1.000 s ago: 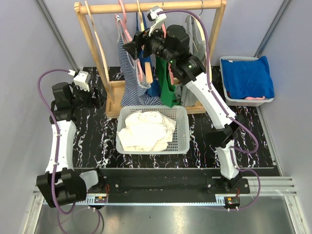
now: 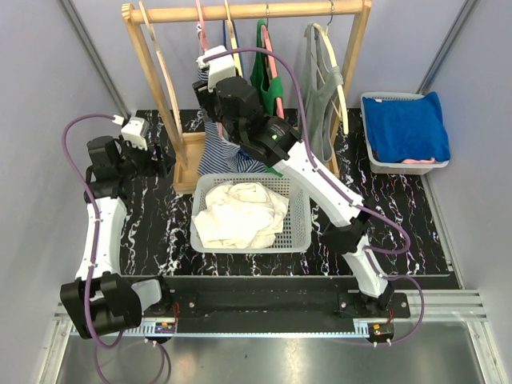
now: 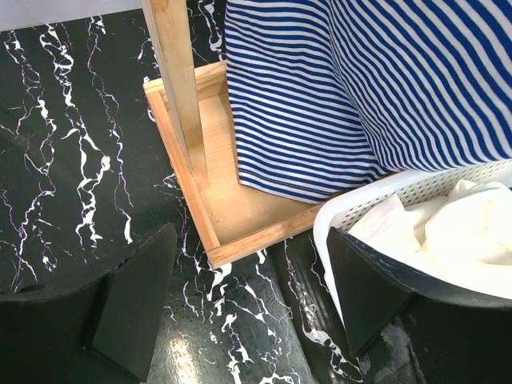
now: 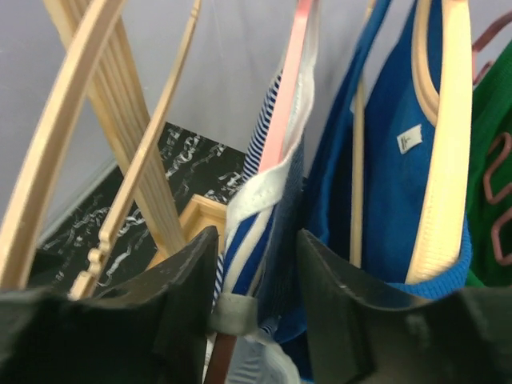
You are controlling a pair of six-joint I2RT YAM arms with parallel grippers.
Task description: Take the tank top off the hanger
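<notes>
A blue-and-white striped tank top (image 2: 220, 158) hangs from the rack on a pink hanger (image 4: 286, 100). My right gripper (image 2: 206, 101) is at the hanger's near end, its fingers (image 4: 192, 268) apart on either side of the striped strap (image 4: 248, 240) and hanger; whether they touch it is unclear. In the top view my right arm covers much of the hanger. Left of the rack, my left gripper (image 2: 162, 160) stands open and empty. The left wrist view shows the striped cloth (image 3: 304, 104) beyond its fingers, its hem over the rack's wooden base.
Blue and green garments (image 2: 261, 76) and a grey one (image 2: 318, 100) hang close by to the right. A bare wooden hanger (image 2: 164, 76) is on the left. Below stands a basket (image 2: 300, 212) with cream cloth; another basket (image 2: 384, 167) with blue cloth is at right.
My right gripper has come lower and slightly left, toward the near end of the striped top's hanger, hiding it from above. The left arm looks nearly still.
</notes>
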